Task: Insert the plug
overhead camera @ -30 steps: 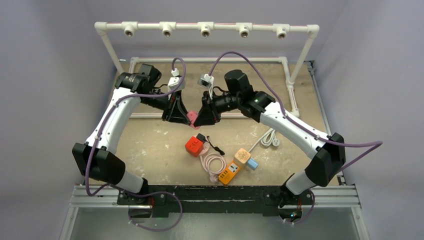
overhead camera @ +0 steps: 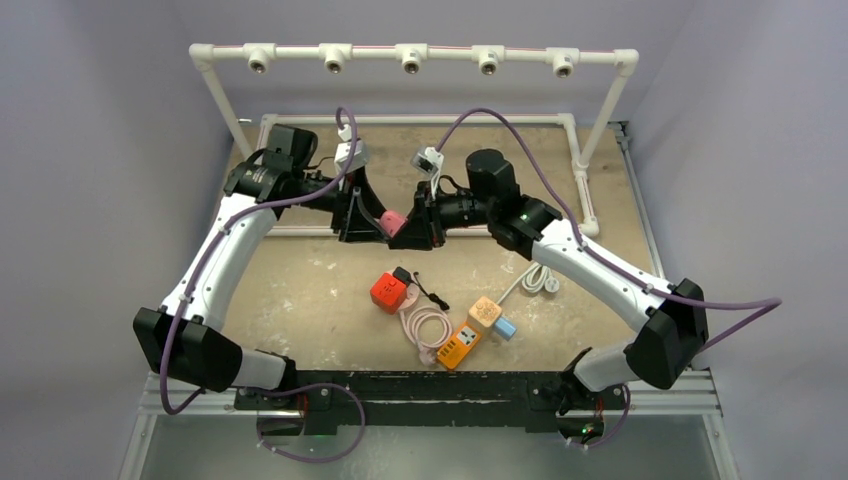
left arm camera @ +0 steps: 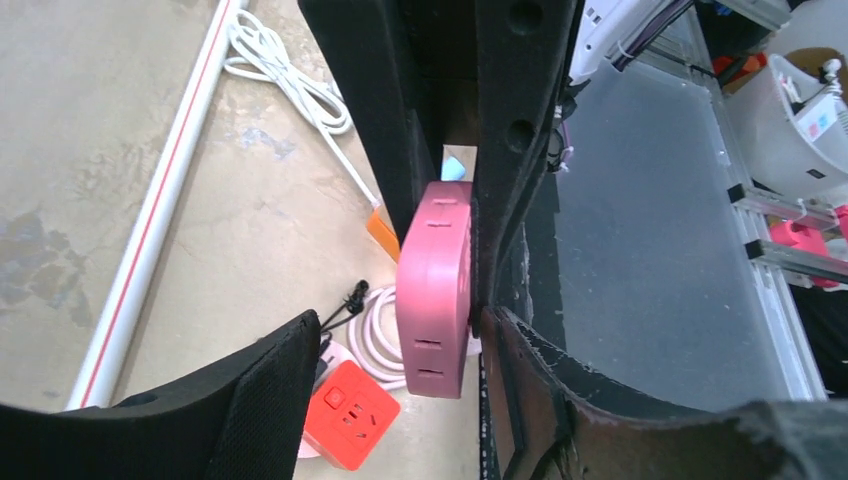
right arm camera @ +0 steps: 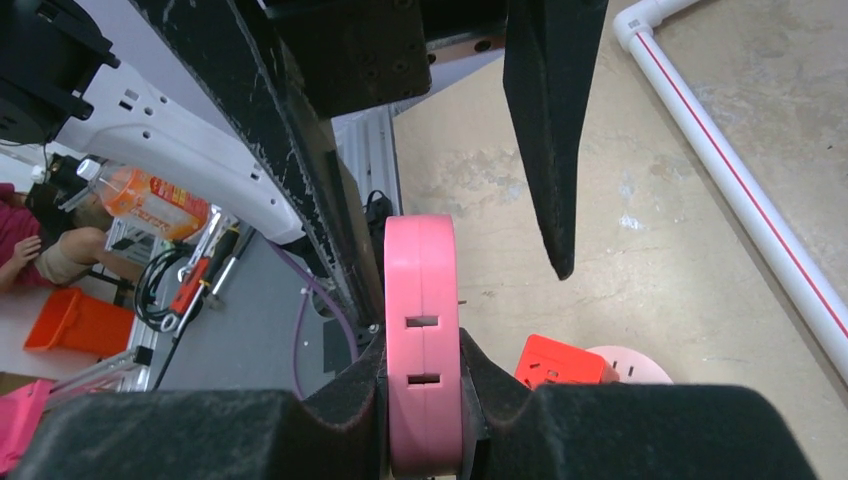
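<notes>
A pink block with slots (overhead camera: 393,220), which looks like a plug or socket piece, is held up between the two grippers above the middle of the board. My right gripper (overhead camera: 405,234) is shut on it; in the right wrist view the pink block (right arm camera: 422,350) stands upright between its fingers. My left gripper (overhead camera: 370,222) is open and faces the block from the left; in the left wrist view the block (left arm camera: 433,300) is between its two fingertips.
Below lie a red cube socket (overhead camera: 388,291), a coiled pink cord (overhead camera: 430,320), an orange power strip (overhead camera: 457,347), a wooden cube (overhead camera: 484,315), a blue piece (overhead camera: 504,328) and a white cable (overhead camera: 536,280). The PVC frame (overhead camera: 590,200) rings the back.
Since a second ago both arms have shifted slightly and the pink block has moved a little up in the top view.
</notes>
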